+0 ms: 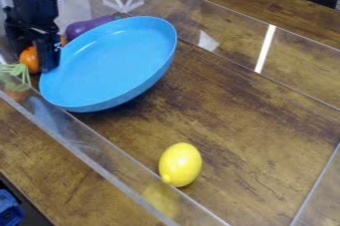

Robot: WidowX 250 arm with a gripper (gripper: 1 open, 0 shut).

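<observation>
My black gripper is at the upper left, down at the left rim of a blue oval plate and over an orange object; whether its fingers are open or shut is unclear. The plate is tilted, its left side lifted. A purple eggplant lies behind the plate. A green-leafed carrot is at the far left, partly hidden. A yellow lemon lies at the lower front.
Clear plastic walls border the wooden surface on the left and along the back. The middle and right are clear. A small blue object sits at the bottom left corner outside.
</observation>
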